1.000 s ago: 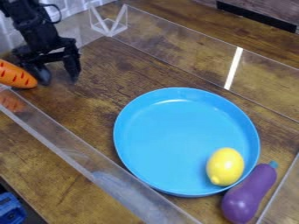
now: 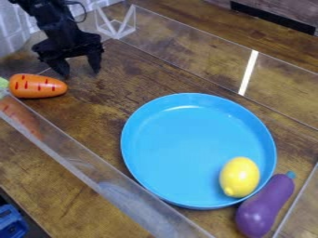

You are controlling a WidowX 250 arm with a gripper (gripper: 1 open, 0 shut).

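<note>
My black gripper (image 2: 69,61) is at the upper left, low over the wooden table, open, with nothing seen between its fingers. A toy carrot (image 2: 37,85) lies just below and left of it, apart from the fingers. On the right a blue plate (image 2: 174,149) holds a yellow lemon (image 2: 239,177). A purple eggplant (image 2: 261,208) lies beside the plate at the lower right.
Clear plastic walls border the area, one running diagonally at the lower left (image 2: 106,181). A blue object (image 2: 7,221) sits outside it at the bottom left. Bare wood lies between gripper and plate.
The carrot has shifted down and right from a more upright angle to lying flatter. My gripper has moved slightly to the right and up, away from it.
</note>
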